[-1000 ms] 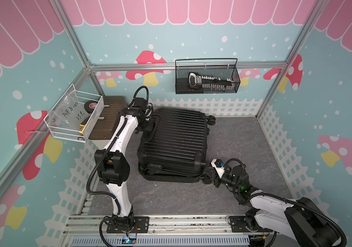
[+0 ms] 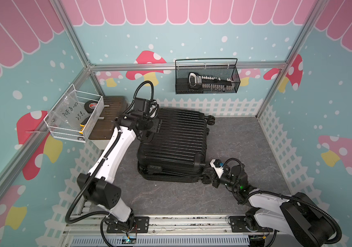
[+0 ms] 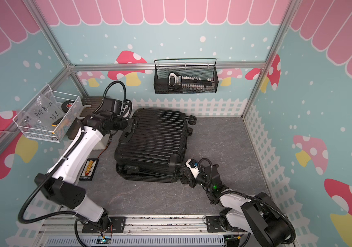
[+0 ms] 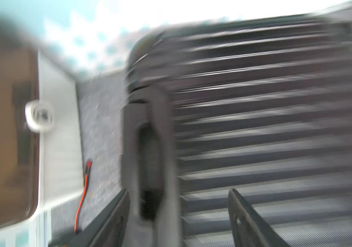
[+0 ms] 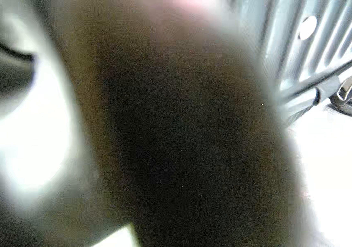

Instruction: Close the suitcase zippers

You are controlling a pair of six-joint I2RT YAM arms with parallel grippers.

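The black ribbed suitcase (image 2: pixel 176 140) lies on its side, shell up; its zippered rim runs along the near edge. My left gripper hangs over the suitcase's handle (image 4: pixel 128 156) end at the left, fingers apart with nothing seen between them; that wrist view is blurred. My right gripper (image 3: pixel 190 175) sits low against the near right corner, by the wheel there; its wrist view is mostly a dark blur, so its fingertips are hidden. The zipper pulls cannot be made out.
A brown-topped box (image 2: pixel 110 107) stands left of the suitcase under a white wire basket (image 2: pixel 97 119). A power strip (image 3: pixel 88 169) lies on the left floor. A black basket (image 2: pixel 206 88) hangs on the back wall. The floor right of the suitcase is clear.
My left arm has swung and lifted, moving its gripper slightly rightward over the suitcase's handle end. My right arm has shifted only slightly.
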